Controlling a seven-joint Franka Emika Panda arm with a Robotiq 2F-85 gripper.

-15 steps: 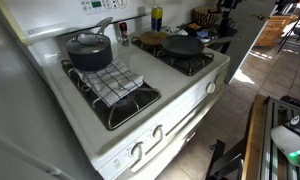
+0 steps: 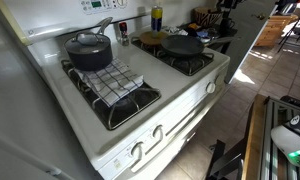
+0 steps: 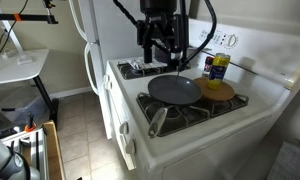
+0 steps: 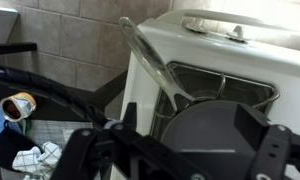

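Note:
A dark flat frying pan (image 2: pixel 183 45) rests on the burners at the right end of the white stove. Its grey handle (image 3: pixel 157 122) sticks out over the stove's edge. My gripper (image 3: pixel 162 58) hangs above the pan and points down. From the wrist, the handle (image 4: pixel 150 50) and part of the pan (image 4: pixel 208 128) show between and beyond my fingers, which stand wide apart. Nothing is between them. At the other end of the stove sits a dark lidded pot (image 2: pixel 90 50), beside a checked white cloth (image 2: pixel 114 82) over the grate.
A yellow-and-blue container (image 3: pixel 218 70) stands on a round brown board (image 3: pixel 223 92) behind the pan. Stove knobs (image 2: pixel 137 151) line the front edge. On a dark surface below lie a can (image 4: pixel 20 104) and cloths (image 4: pixel 35 160).

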